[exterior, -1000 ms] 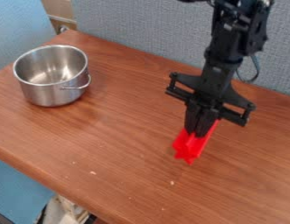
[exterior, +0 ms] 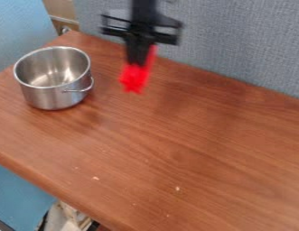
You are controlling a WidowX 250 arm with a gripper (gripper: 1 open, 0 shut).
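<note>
My black gripper (exterior: 139,50) hangs over the back of the table, blurred, shut on a red object (exterior: 135,76) held pointing downward. The red object is up and to the right of a steel pot (exterior: 49,81) with side handles, which stands at the left of the wooden table.
A grey padded wall (exterior: 236,45) runs along the back. The middle and right of the table are clear. The table's left edge drops to a blue surface at the lower left.
My gripper has moved left and back, higher in the view, carrying the red object toward the pot's side. The pot has not moved.
</note>
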